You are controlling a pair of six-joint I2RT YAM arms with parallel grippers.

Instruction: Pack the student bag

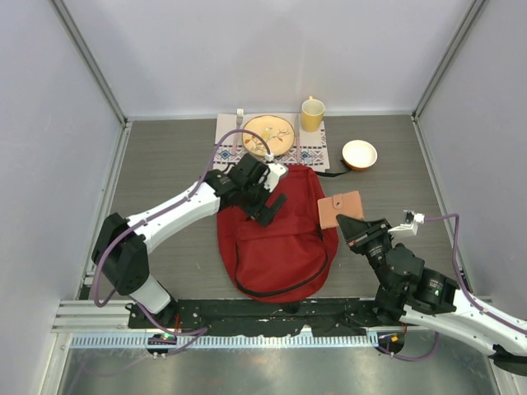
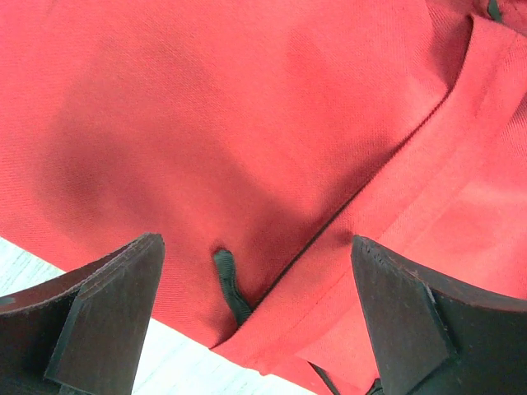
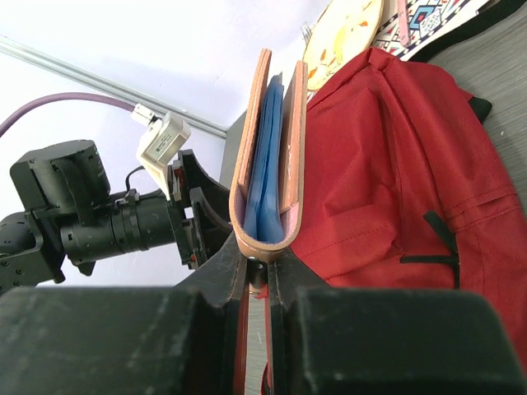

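Note:
A red bag (image 1: 280,257) lies flat on the grey table, its pocket edge and a dark zip pull (image 2: 231,287) showing close up in the left wrist view. Over the bag's upper part, my left gripper (image 1: 271,210) stands open, with only red cloth beyond its fingers (image 2: 111,317). My right gripper is shut on a tan notebook (image 1: 340,209), held by its lower end above the bag's right edge. Edge-on in the right wrist view, the notebook has a tan cover around a blue inside (image 3: 265,164).
Behind the bag lie a patterned placemat (image 1: 314,156), a plate (image 1: 268,136) and a fork (image 1: 240,119). A yellow mug (image 1: 312,113) and a white bowl (image 1: 359,155) stand at the back right. Bare table shows left of the bag.

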